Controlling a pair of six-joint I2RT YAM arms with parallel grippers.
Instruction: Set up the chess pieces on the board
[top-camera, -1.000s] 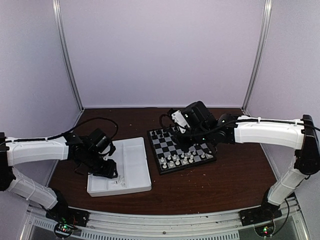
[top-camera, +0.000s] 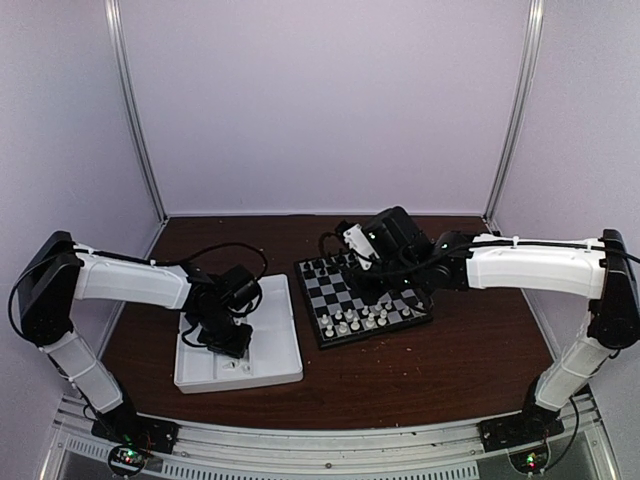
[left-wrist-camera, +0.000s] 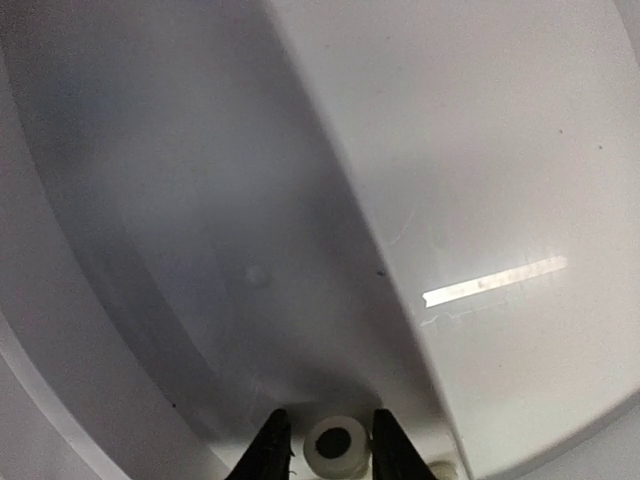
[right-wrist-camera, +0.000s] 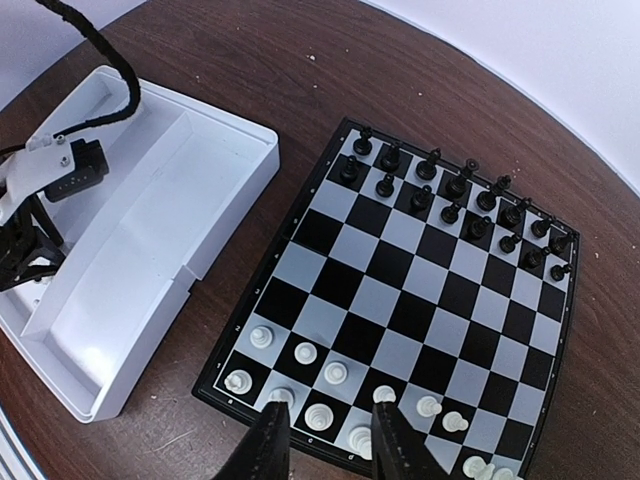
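My left gripper is down in a compartment of the white tray (right-wrist-camera: 225, 140), its fingers either side of a white piece (left-wrist-camera: 350, 455) seen end-on; whether it grips it is unclear. Another pale piece (left-wrist-camera: 444, 470) sits beside it. My right gripper hangs over the chessboard (right-wrist-camera: 400, 310), its fingers apart, nothing visibly held. Black pieces (right-wrist-camera: 459, 185) stand in two rows at the board's far side; white pieces (right-wrist-camera: 335, 373) stand along the near side, with gaps in their front row.
The tray lies left of the board on the dark wooden table (top-camera: 450, 370). Free table shows in front of the board and behind it. Pale walls surround the back and sides.
My left arm has moved rightwards and slightly up in the top view, within the tray's area. The right arm and the board's pieces look unchanged.
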